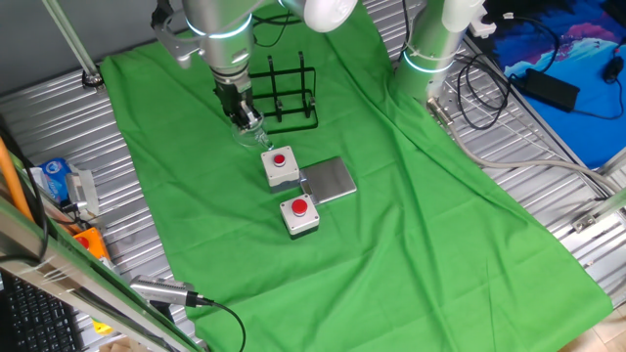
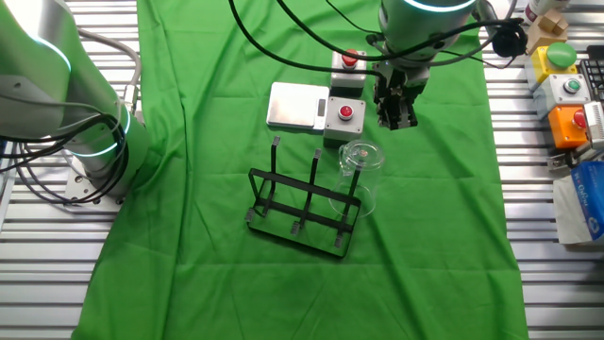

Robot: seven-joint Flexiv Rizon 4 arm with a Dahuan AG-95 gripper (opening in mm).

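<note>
A clear glass mug (image 2: 362,189) is on the green cloth, close beside the black wire rack (image 2: 304,219). My gripper (image 2: 400,121) points down near the mug; in exterior view 2 its dark fingertips appear just past the mug's rim, with green cloth between. In exterior view 1 the gripper (image 1: 246,119) overlaps the glass mug (image 1: 250,135) and covers part of it. The fingers do not touch the glass; whether they are open or shut cannot be made out.
Two white boxes with red buttons, one nearer the mug (image 1: 280,172) and one farther (image 1: 299,217), stand at the same side of a silver flat scale (image 1: 331,180). Black cables (image 2: 311,64) hang across exterior view 2. The front of the green cloth (image 1: 421,284) is clear.
</note>
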